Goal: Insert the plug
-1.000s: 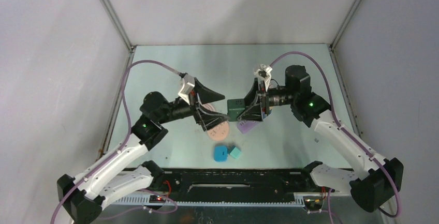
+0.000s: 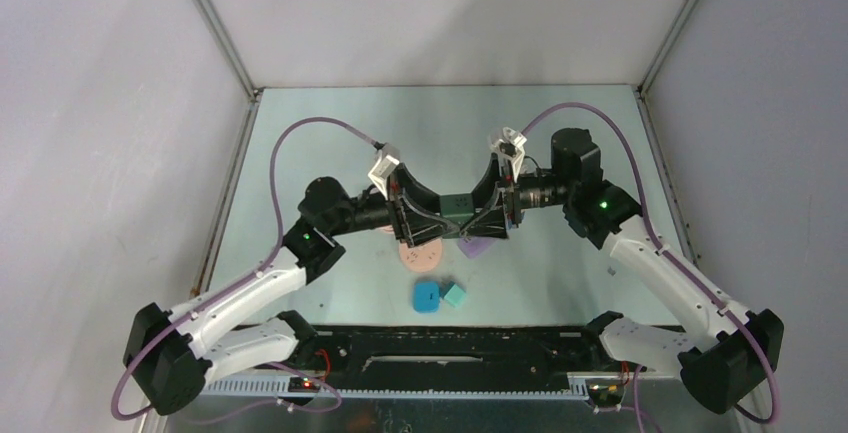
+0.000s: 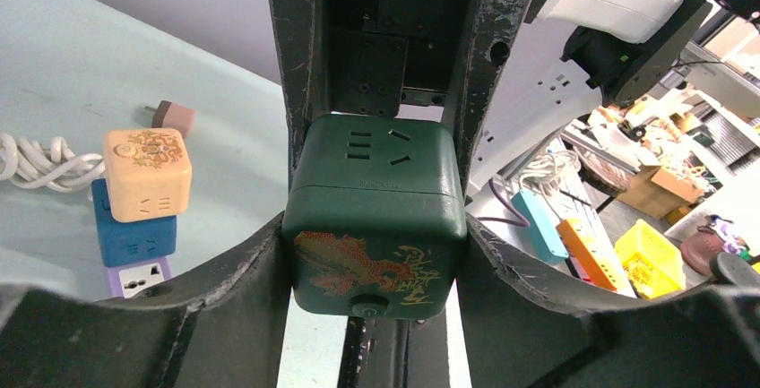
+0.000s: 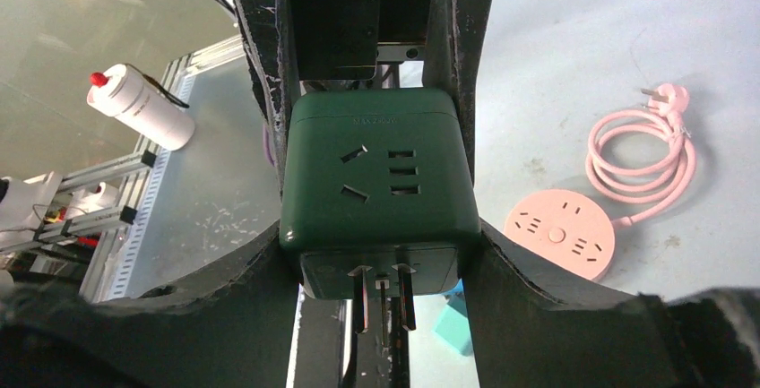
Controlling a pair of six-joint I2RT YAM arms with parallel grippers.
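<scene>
A dark green cube plug adapter (image 2: pixel 456 208) hangs in mid-air above the table's middle, between my left gripper (image 2: pixel 425 211) and my right gripper (image 2: pixel 480 211). The left gripper is shut on it; in the left wrist view the adapter (image 3: pixel 375 218) shows sockets on top and a gold-red pattern. In the right wrist view the adapter (image 4: pixel 379 173) sits between the right gripper's fingers, with its metal prongs pointing down; whether those fingers still press on it is hard to tell.
Below lie a pink round power strip (image 4: pixel 560 231) with coiled cable, a purple block (image 2: pixel 476 247), a blue block (image 2: pixel 426 297) and a cyan cube (image 2: pixel 454 294). In the left wrist view, more adapters (image 3: pixel 147 173) and a white cable (image 3: pixel 49 162) lie on the table.
My left arm has moved right, bringing its gripper onto the green adapter from the left. The right arm and the adapter have barely moved.
</scene>
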